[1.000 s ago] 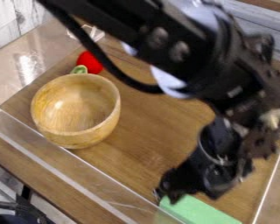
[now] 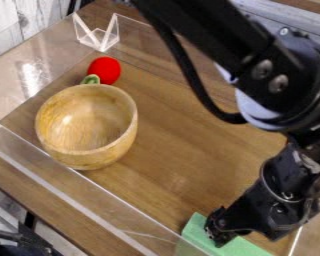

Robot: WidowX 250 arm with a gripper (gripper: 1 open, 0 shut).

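Note:
My gripper [image 2: 223, 222] is low at the lower right, its fingertips over a light green flat object [image 2: 214, 245] near the front edge. The gripper is dark and partly hides that object; whether anything is between the fingers is hard to see. A wooden bowl [image 2: 85, 138] sits on the left of the wooden board, with a red round object [image 2: 105, 69] and a small green piece [image 2: 91, 79] just behind it.
Clear plastic walls [image 2: 49, 163] border the board. A white angular wire-like piece [image 2: 99, 32] stands at the back left. The middle of the board [image 2: 176, 150] is bare.
The arm has shifted to the right, uncovering more of the red object, and the gripper has moved slightly right over the green object. The bowl has stayed put.

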